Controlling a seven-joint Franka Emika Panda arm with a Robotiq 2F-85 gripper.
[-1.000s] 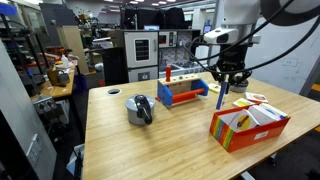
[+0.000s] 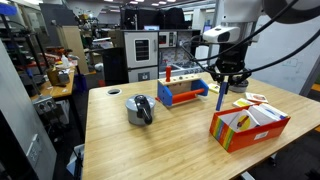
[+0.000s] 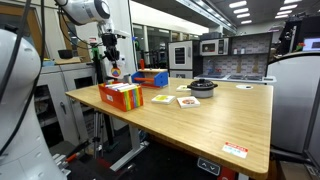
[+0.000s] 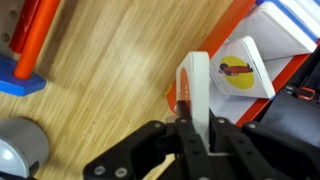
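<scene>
In the wrist view a thin, flat white item (image 4: 195, 88), like a card or slim box, stands edge-on between my fingers. My gripper (image 2: 224, 83) is shut on it, and in exterior view 1 it hangs down as a narrow blue strip (image 2: 220, 98). The item is above the table, at the near-left side of a red box (image 2: 240, 138). The box holds several white and yellow flat packs; one white pack with a yellow round picture (image 4: 238, 68) shows beside my gripper in the wrist view. Whether the held item touches the box rim I cannot tell.
A blue-and-red rack (image 2: 182, 91) stands behind the gripper. A grey pot (image 2: 139, 108) sits left of centre on the wooden table. Flat yellow and white cards (image 3: 188, 102) lie beyond the box. The table's near-left part is bare.
</scene>
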